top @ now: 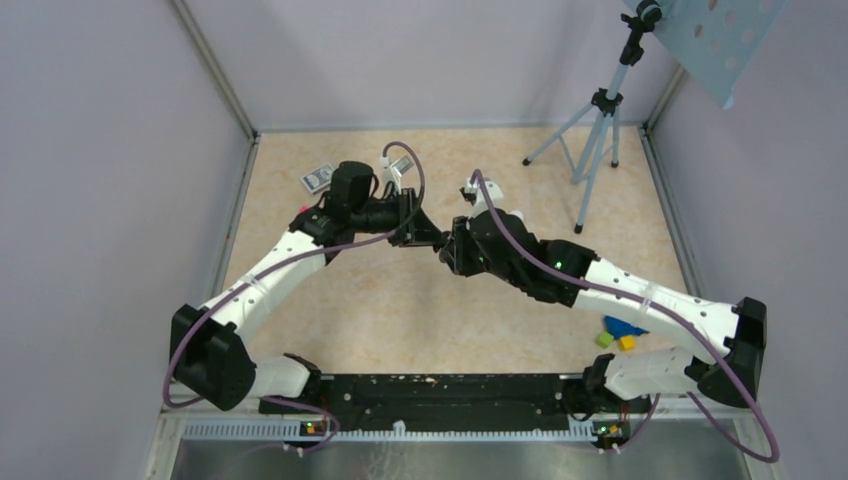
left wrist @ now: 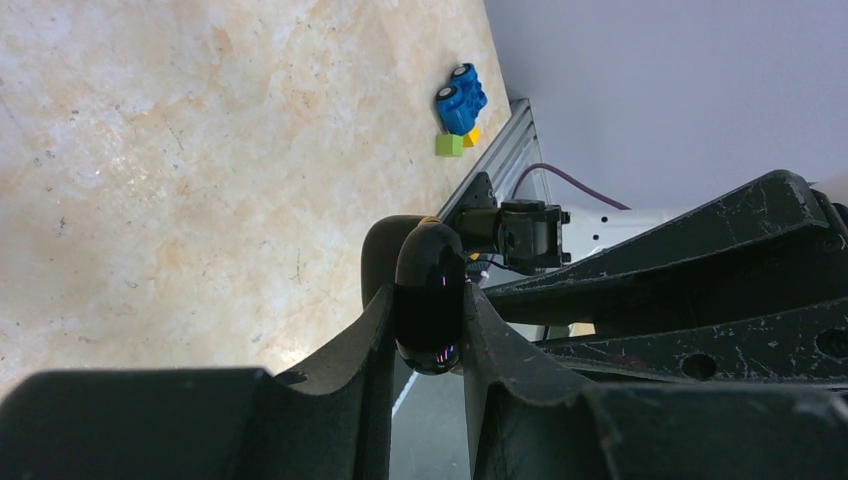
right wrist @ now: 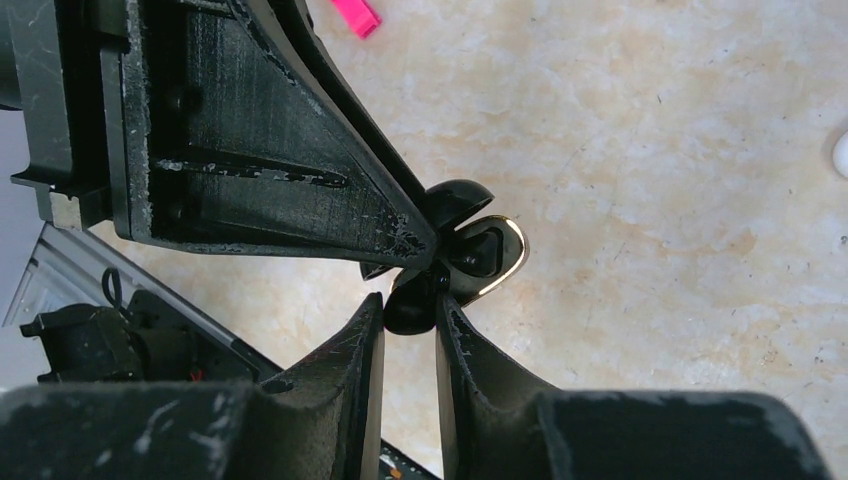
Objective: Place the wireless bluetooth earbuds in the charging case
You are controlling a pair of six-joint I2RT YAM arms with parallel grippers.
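The glossy black charging case [left wrist: 430, 290] is pinched between the fingertips of my left gripper, raised above the table. In the right wrist view the case [right wrist: 505, 250] stands open, its lid tilted up and a gold line along its rim. A small black earbud [right wrist: 411, 308] is between the fingertips of my right gripper, spanning the gap with no space showing on either side. The earbud overlaps the near edge of the case; whether it sits in a slot cannot be made out. From above, both grippers meet tip to tip and hide case and earbud.
A blue toy car [left wrist: 460, 98] with green [left wrist: 449, 145] and yellow blocks lies near the front right. A banknote-like card [top: 317, 178] is at the back left, a tripod [top: 598, 120] at the back right. The table's middle front is bare.
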